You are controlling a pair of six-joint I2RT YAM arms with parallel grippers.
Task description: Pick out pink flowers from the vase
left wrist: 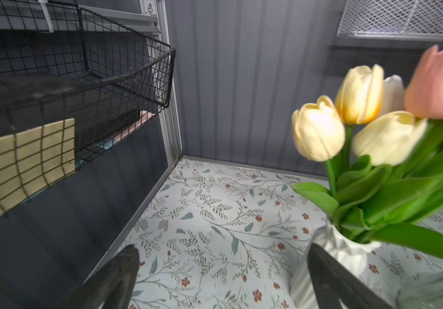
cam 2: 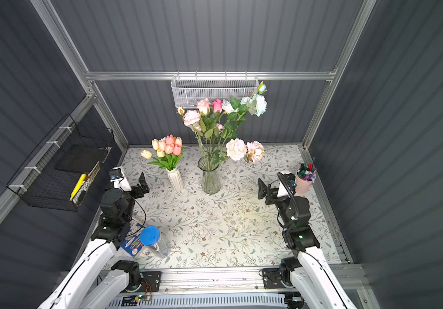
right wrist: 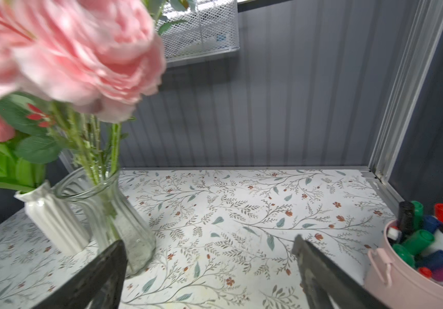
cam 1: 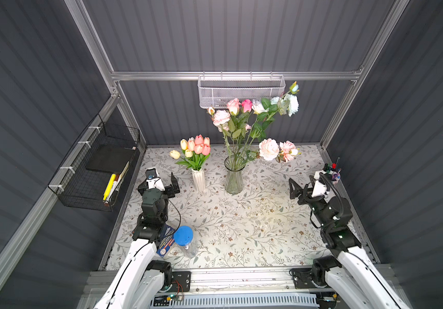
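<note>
A tall clear glass vase (cam 1: 234, 180) stands mid-table, holding pink, white and pale blue flowers. Its pink blooms include a bright pink rose (cam 1: 246, 105), a pale pink peony (cam 1: 221, 117) and a pink peony (right wrist: 102, 51) hanging out to the right. To its left, a white ribbed vase (cam 2: 175, 180) holds pink tulips (cam 2: 169, 140) and cream tulips (left wrist: 318, 128). My left gripper is open and empty, left of the white vase. My right gripper is open too, right of the glass vase, with only table between its fingers.
A pink pen cup (cam 2: 303, 184) with markers stands beside my right gripper. A blue-lidded jar (cam 1: 183, 235) and a blue box (cam 2: 132, 242) lie near the left arm. A black wire basket (cam 1: 97, 170) hangs on the left wall. The centre front table is clear.
</note>
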